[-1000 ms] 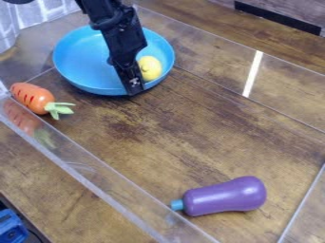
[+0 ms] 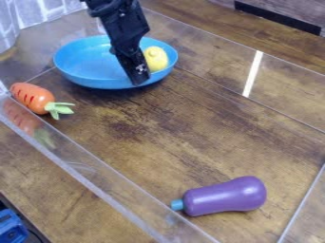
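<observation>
My black gripper (image 2: 135,68) reaches down from the top into a blue bowl (image 2: 83,68) at the upper left, its fingers low inside it and just left of a yellow object (image 2: 156,59) resting at the bowl's right side. The fingers look shut, with nothing visible between them, though they are dark and small in the view. An orange toy carrot (image 2: 33,96) with green leaves lies at the lower left of the bowl. A purple eggplant-like toy (image 2: 223,196) lies at the lower right.
The wooden table (image 2: 191,123) is clear in the middle and right. A clear plastic edge runs diagonally along the lower left, with a blue object (image 2: 8,227) beyond it in the corner.
My gripper has moved up slightly in the view. The blue bowl has tipped, its near rim rising, and the yellow object has shifted a little upward with it. The carrot and purple toy are unmoved.
</observation>
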